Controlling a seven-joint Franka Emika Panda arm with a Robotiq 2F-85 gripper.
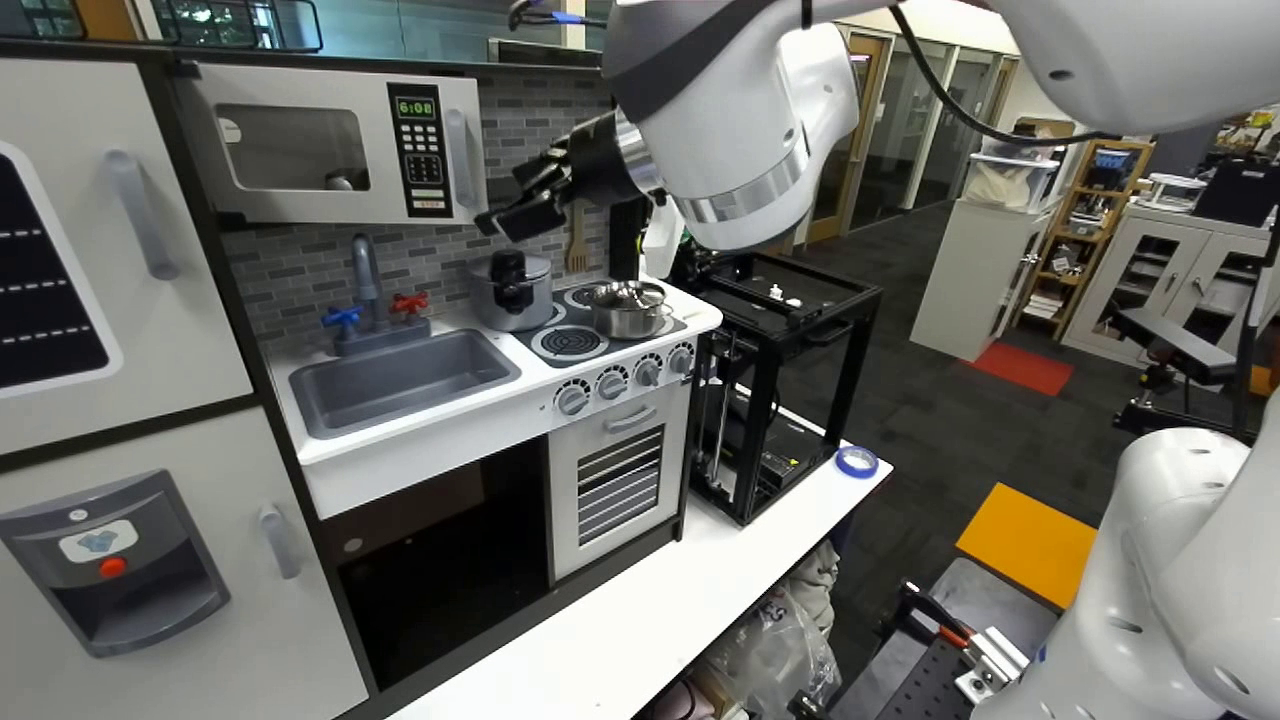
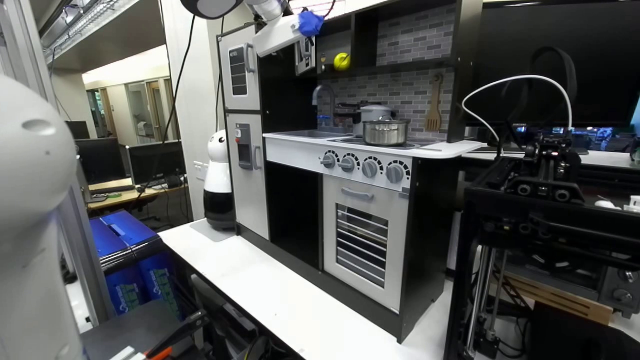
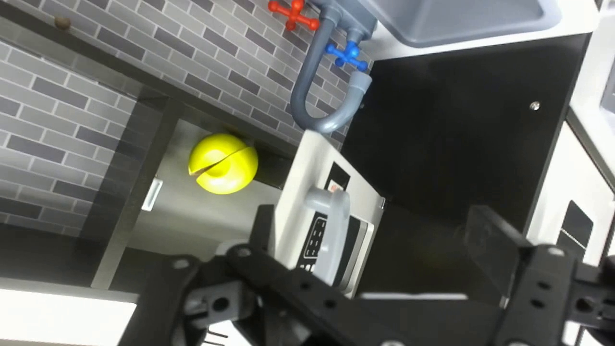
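Observation:
The white toy microwave door has a dark keypad and a grey handle. In the wrist view, the door stands swung out from its compartment, seen at a steep slant, its handle facing the camera. A yellow round object with a slit sits in that compartment; the second exterior view shows the yellow object too. My gripper is just right of the handle in the first exterior view. From the wrist, my gripper is open, with the handle seen between its widely spread fingers.
Below are a grey sink with a curved faucet, a lidded grey pot and a metal pot on the stove. A black-framed machine stands to the right. The white tabletop in front is mostly clear.

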